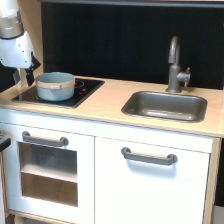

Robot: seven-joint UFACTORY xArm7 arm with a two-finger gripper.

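Note:
A blue-grey pot (pixel 55 89) with a pale rim sits on the black cooktop (pixel 88 88) at the left of the counter. Just left of the pot, at the frame's upper left, my white gripper (pixel 24 77) points downward with its dark fingertips near the rim. Whether they touch the pot cannot be made out at this size, nor how wide the fingers stand.
On the right, a grey sink (pixel 165 105) is set into the wooden counter (pixel 110 104), with a dark faucet (pixel 175 70) behind it. Bare counter lies between cooktop and sink. Below are a windowed oven door (pixel 46 139) and a white cabinet door (pixel 150 190), both with grey handles.

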